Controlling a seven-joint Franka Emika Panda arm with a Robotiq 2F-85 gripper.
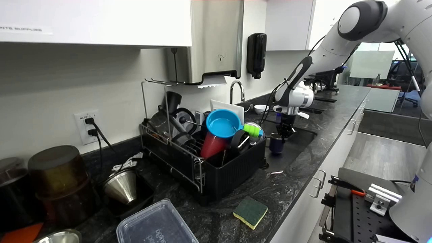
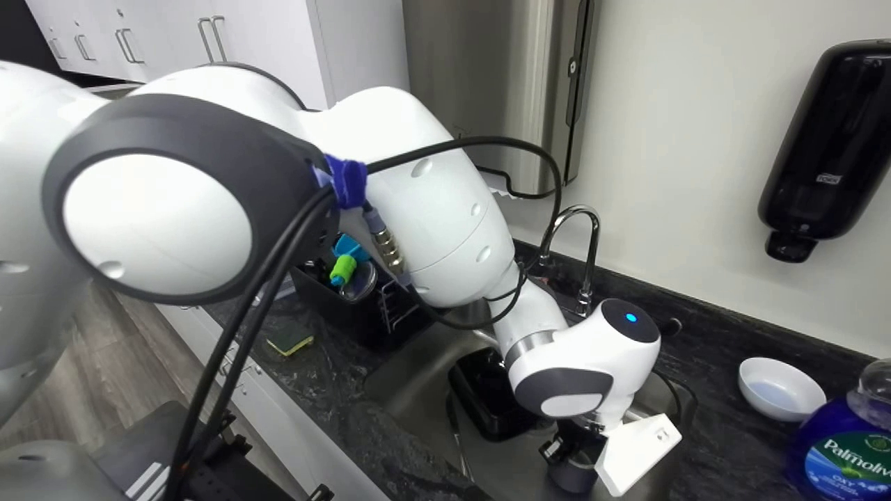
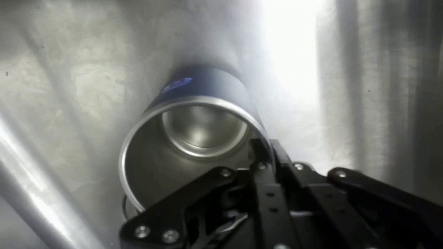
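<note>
A dark blue metal mug (image 3: 211,85) with a silver inside and rim stands in the sink area, its open mouth facing the wrist camera. My gripper is shut on the mug's wall at the rim, one finger inside and one outside. In exterior view 1 the mug (image 1: 276,145) shows toward the sink's far end, below the gripper (image 1: 285,131). From the other exterior view, the mug (image 2: 573,473) is partly hidden under the hand. Whether its base touches the sink floor I cannot tell.
The packed black dish rack (image 1: 235,174) stands beside the sink. A black container (image 2: 489,396) lies in the sink (image 2: 418,367) near my hand. The faucet (image 2: 594,242), white bowl (image 2: 781,388) and blue soap bottle (image 2: 844,442) line the back; a sponge (image 1: 251,212) lies on the counter.
</note>
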